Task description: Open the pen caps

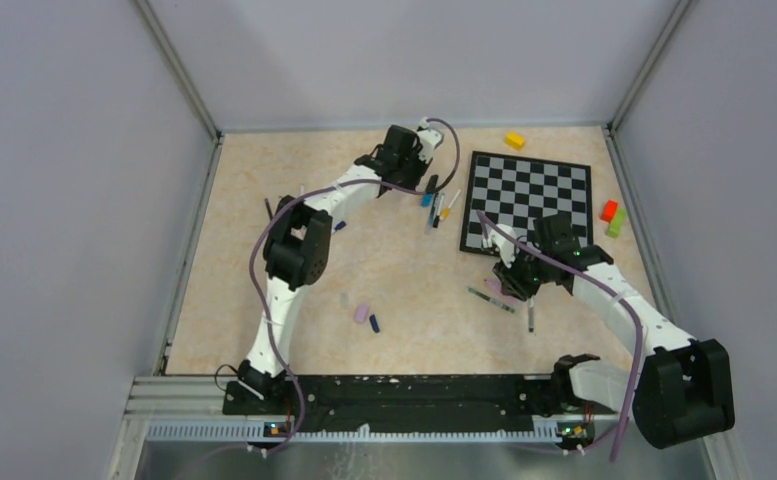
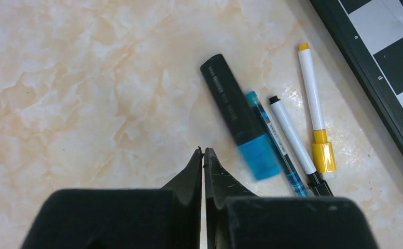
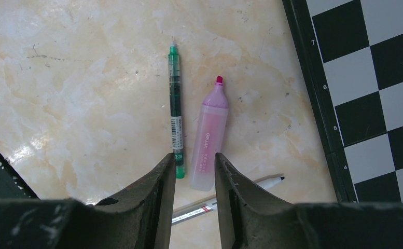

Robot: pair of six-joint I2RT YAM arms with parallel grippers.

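Note:
My left gripper is shut with nothing between its fingers. Just to its right in the left wrist view lies the black-and-blue highlighter (image 2: 225, 96), outside the fingers, its blue end nearest them. Beside it are a blue pen (image 2: 272, 132), a white marker with a black cap (image 2: 291, 134) and a white marker with a yellow cap (image 2: 310, 85). In the right wrist view, my right gripper stands open above a pink highlighter (image 3: 209, 135) with its tip bare. A green pen (image 3: 175, 98) and a white marker (image 3: 194, 211), both tip-bare, lie close by.
A chessboard (image 1: 467, 200) takes up the right part of the table. Yellow (image 1: 515, 141), red (image 1: 609, 210) and green (image 1: 616, 222) blocks sit around it. A pink piece (image 1: 362, 313) and a dark blue piece (image 1: 373, 323) lie front left of centre. The table's centre is clear.

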